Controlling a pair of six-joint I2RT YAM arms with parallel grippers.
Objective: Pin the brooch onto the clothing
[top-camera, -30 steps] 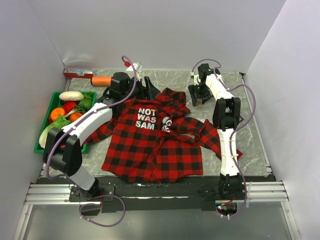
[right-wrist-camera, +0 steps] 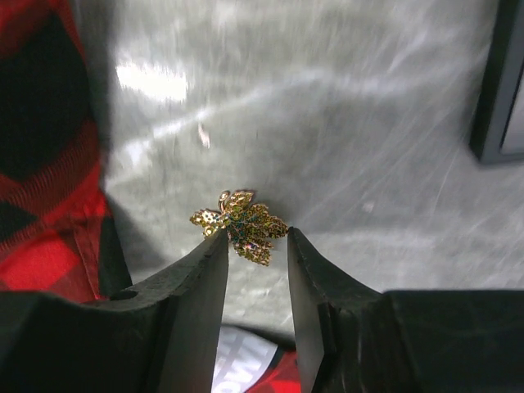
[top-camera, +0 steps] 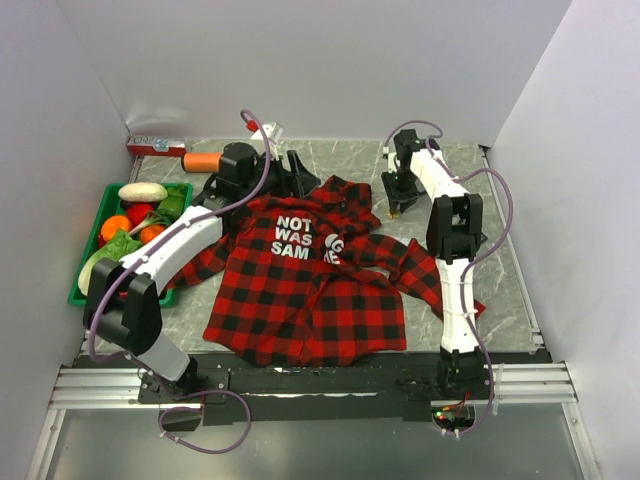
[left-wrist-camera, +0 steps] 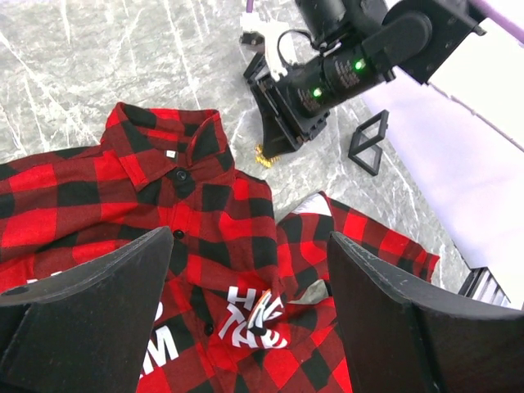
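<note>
A small gold, leaf-shaped brooch [right-wrist-camera: 246, 225] is held between the fingertips of my right gripper, low over the grey tabletop. The same brooch [left-wrist-camera: 266, 158] peeks out below those fingers in the left wrist view, just right of the collar. The clothing, a red-and-black checked shirt [top-camera: 260, 310] with white lettering, lies spread in the middle of the table. Its collar [left-wrist-camera: 164, 143] and buttons show clearly. My left gripper hangs open above the shirt's upper part, nothing between its fingers. The brooch's pin is hidden.
On the left stands a green basket [top-camera: 75, 293] of vegetables. An orange cylinder [top-camera: 201, 162] and a red-white box [top-camera: 157, 146] lie at the back left. A black frame-like object [left-wrist-camera: 368, 143] rests right of my right gripper. Bare tabletop surrounds the brooch.
My right gripper's fingers have drawn together around the brooch, which now sits slightly nearer the front. The left arm and shirt look almost unchanged.
</note>
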